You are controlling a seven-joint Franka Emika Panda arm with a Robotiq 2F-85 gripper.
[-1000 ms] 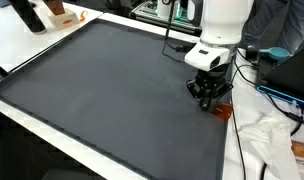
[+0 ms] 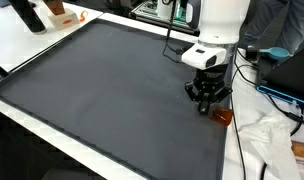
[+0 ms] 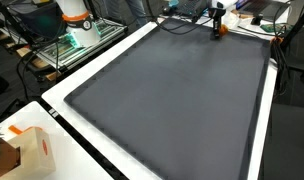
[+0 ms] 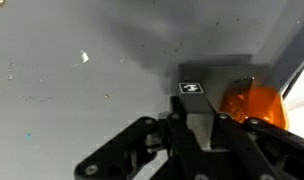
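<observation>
My gripper points down near the edge of the dark grey board (image 2: 102,95). It is shut on a small dark block (image 4: 192,88) with a white mark on its end; the fingers cover most of it. Beside the block, a translucent orange piece (image 4: 257,103) lies close to the fingers. In exterior view 1 the gripper (image 2: 204,108) is low over the board, with the orange piece (image 2: 223,116) just to its right. What the gripper holds is too dark to make out there.
Crumpled white material (image 2: 267,140) lies beyond the board's right edge, near dark cables. A large stretch of the board is bare in exterior view 2. An orange-and-white object (image 3: 37,150) stands at the lower left there.
The gripper has shifted very slightly, a little left and down in exterior view 1. The orange piece also appears marginally lower. Little else differs.
</observation>
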